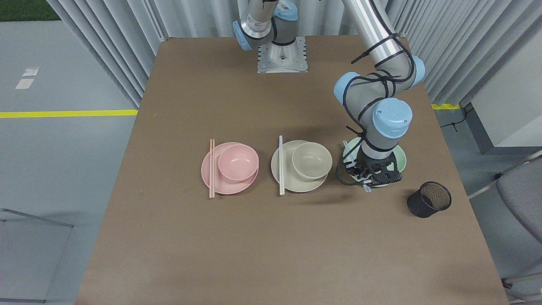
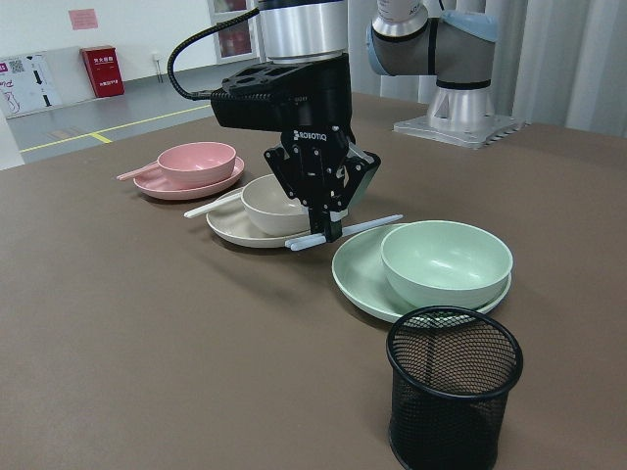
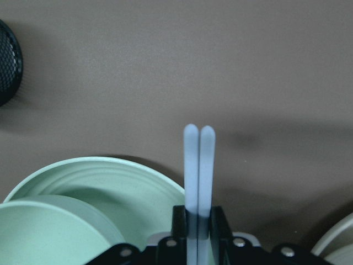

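Note:
My gripper (image 1: 373, 170) is shut on a pair of pale blue chopsticks (image 3: 198, 165), held just above the mint plate (image 2: 362, 279) and its mint bowl (image 2: 446, 262). The chopsticks lie roughly level, seen sticking out past both sides of the fingers in the left view. In the wrist view they point away from the mint dishes over bare table. A black mesh holder (image 1: 428, 200), empty, stands to the front right of the mint plate.
A cream plate with bowl (image 1: 311, 160) and white chopsticks (image 1: 281, 165) sits to the left of my gripper, and a pink set (image 1: 237, 162) with pink chopsticks (image 1: 212, 168) beyond it. The table's front half (image 1: 284, 254) is clear. The base of my own arm (image 1: 282, 61) stands at the back.

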